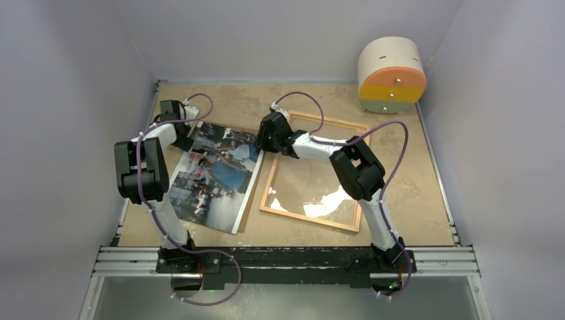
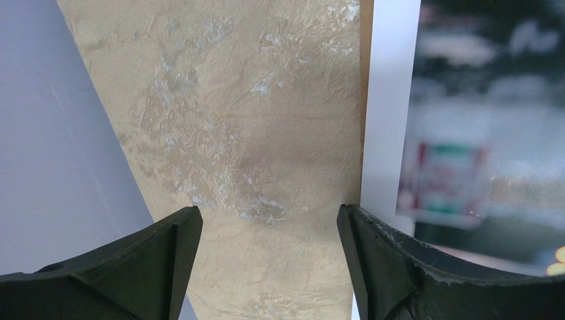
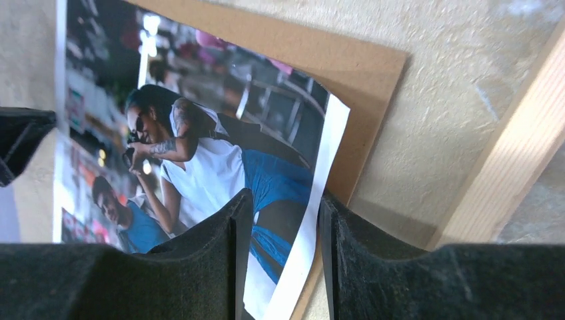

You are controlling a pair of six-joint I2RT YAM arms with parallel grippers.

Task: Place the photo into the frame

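A glossy photo (image 1: 214, 183) with white margins lies on a brown board (image 3: 363, 107) at the left of the table. My left gripper hangs at the photo's upper left edge, fingers apart, with bare tabletop between them. My right gripper is at the photo's right edge, fingers apart, the white margin (image 3: 328, 143) running between them; whether it touches is unclear. To the right lies the empty wooden frame (image 1: 313, 221) with a clear pane, partly under my right arm.
A small rounded cabinet (image 1: 392, 73) with coloured drawers stands at the back right. Bare tabletop (image 1: 420, 187) is free at the right. Walls border the table at the sides and back.
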